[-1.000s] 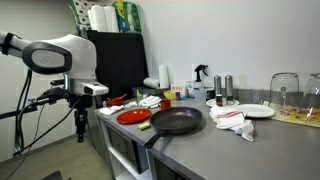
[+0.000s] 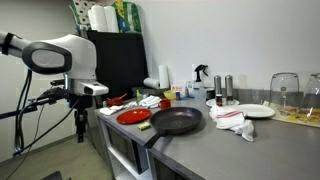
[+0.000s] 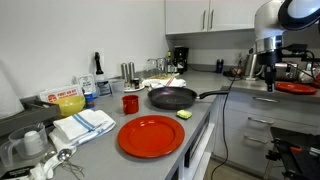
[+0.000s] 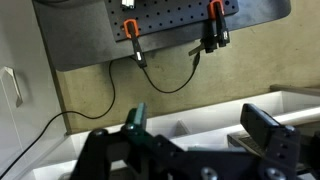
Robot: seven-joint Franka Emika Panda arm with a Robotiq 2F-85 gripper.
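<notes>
My gripper (image 2: 81, 138) hangs down at the left, off the counter's edge and well apart from everything on it. In the wrist view its two dark fingers (image 4: 137, 118) stand wide apart, so it is open, with only floor and white cabinet front showing between them. On the counter lies a black frying pan (image 2: 176, 120), its handle (image 3: 215, 94) reaching over the edge. A red plate (image 3: 151, 136) lies farther along, with a small green-yellow sponge (image 3: 183, 114) between plate and pan. Behind them stands a red mug (image 3: 131, 105).
A white cloth (image 2: 232, 121) lies crumpled beyond the pan; a striped towel (image 3: 84, 125) lies near a yellow bowl (image 3: 72, 104). Glass jars (image 2: 285, 90) stand at one end. Below my gripper are bare floor (image 4: 190, 85) and a dark perforated base (image 4: 180, 18).
</notes>
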